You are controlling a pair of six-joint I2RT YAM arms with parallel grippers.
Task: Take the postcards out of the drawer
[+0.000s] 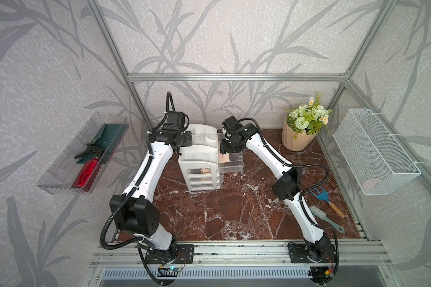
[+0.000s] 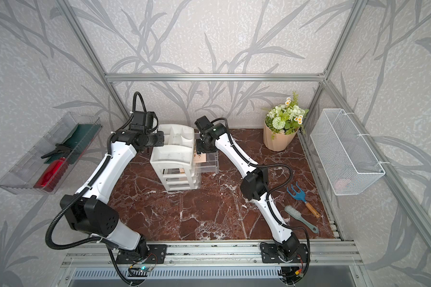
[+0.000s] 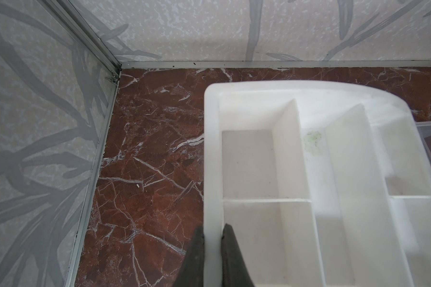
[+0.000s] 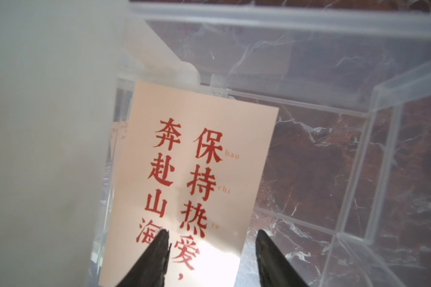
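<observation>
A white plastic organizer (image 1: 198,155) stands on the table with a clear drawer (image 4: 316,224) pulled out on its right side. Inside the drawer lies a cream postcard (image 4: 201,162) with red Chinese characters, and the edge of another (image 4: 118,131) peeks out at its left. My left gripper is shut on the organizer's left rim, one finger either side of the wall. Over the drawer, my right gripper has its fingers apart above the lower part of the postcard, nothing held between them.
A flower pot (image 1: 297,136) stands at the back right. A blue hand fork (image 1: 322,195) and a brush (image 1: 325,219) lie at the front right. Baskets hang on both side walls, a clear one (image 1: 57,179) and a white wire one (image 1: 378,153). The table's front middle is clear.
</observation>
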